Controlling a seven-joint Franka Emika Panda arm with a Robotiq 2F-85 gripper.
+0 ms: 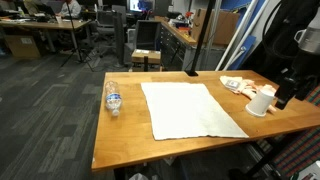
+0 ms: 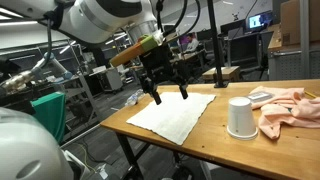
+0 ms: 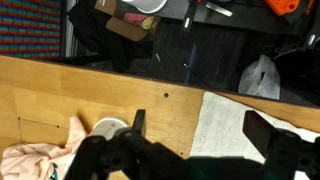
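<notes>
My gripper (image 2: 171, 95) hangs above the table near its edge, its two dark fingers wide apart and nothing held between them. In the wrist view the gripper is over the bare wood and one corner of a white cloth (image 3: 222, 126). That cloth (image 1: 190, 108) lies spread flat on the table. To one side of the gripper stands a white cup-like container (image 2: 241, 119), apart from the fingers; from above it (image 3: 108, 126) is partly covered by a finger. A crumpled pink cloth (image 2: 284, 112) lies beside it. On the far side of the white cloth lies a clear bottle (image 1: 113, 97).
Bare wood of the table (image 1: 135, 140) shows around the white cloth. Beyond the table edge in the wrist view is dark floor with a clear plastic bag (image 3: 261, 77). Desks and chairs fill the background, away from the table.
</notes>
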